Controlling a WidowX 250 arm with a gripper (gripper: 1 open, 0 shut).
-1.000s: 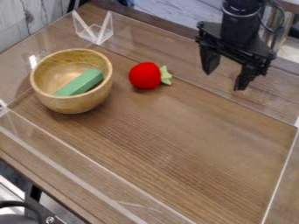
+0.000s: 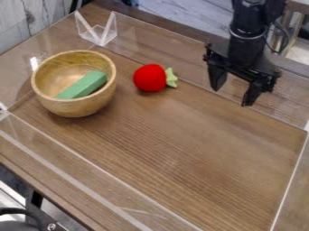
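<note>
My gripper (image 2: 241, 77) is a black mechanism at the upper right, low over the wooden table, its fingers pointing down; whether it is open or shut is unclear. To its left lies a red round object with a green leaf, like a tomato or strawberry (image 2: 150, 78). A wooden bowl (image 2: 65, 103) at the left holds a green block (image 2: 85, 84).
A clear V-shaped object (image 2: 94, 29) stands at the back left near the wall. The middle and front of the table (image 2: 182, 162) are clear. A dark object (image 2: 18, 219) sits at the bottom left corner.
My gripper has shifted only slightly. The bowl, the green block and the red object have stayed in place.
</note>
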